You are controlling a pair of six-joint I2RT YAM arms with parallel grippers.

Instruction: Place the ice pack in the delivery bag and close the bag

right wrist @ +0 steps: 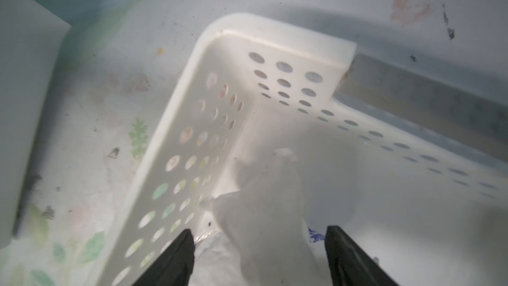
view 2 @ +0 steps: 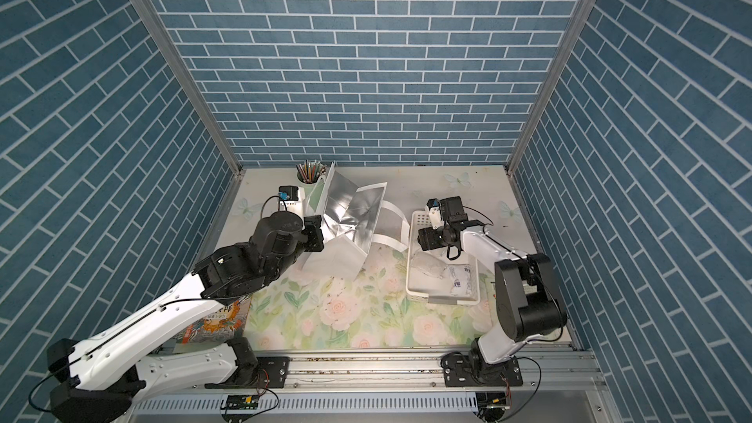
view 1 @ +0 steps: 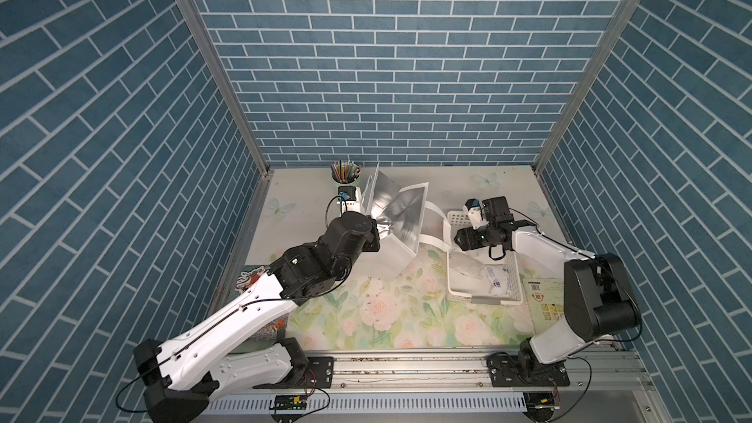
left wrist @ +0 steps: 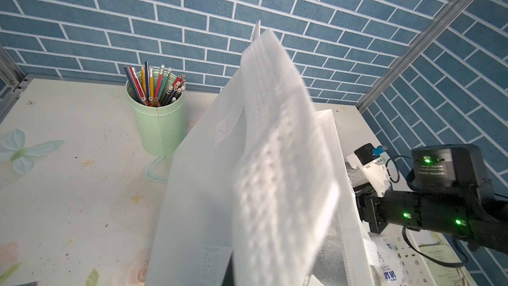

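Note:
The delivery bag [view 1: 395,254] stands left of centre, white outside and silver inside, its mouth open. At its left side is my left gripper [view 1: 374,236]; it is shut, its fingertips hidden. In the left wrist view a blurred white strap [left wrist: 280,180] rises close to the camera and covers the fingers. My right gripper hangs open over the white basket [right wrist: 164,127]. Below and between its fingers lies a crumpled whitish pack [right wrist: 264,211], with nothing visibly gripped. In the top left view, a clear pack [view 1: 467,265] and a printed pack [view 1: 497,277] lie in the basket.
A second white strap [view 1: 438,244] of the bag reaches right to the basket's edge. A green pencil cup [left wrist: 161,124] stands behind the bag. Free room lies on the flowered table front [view 1: 376,305] between bag and basket.

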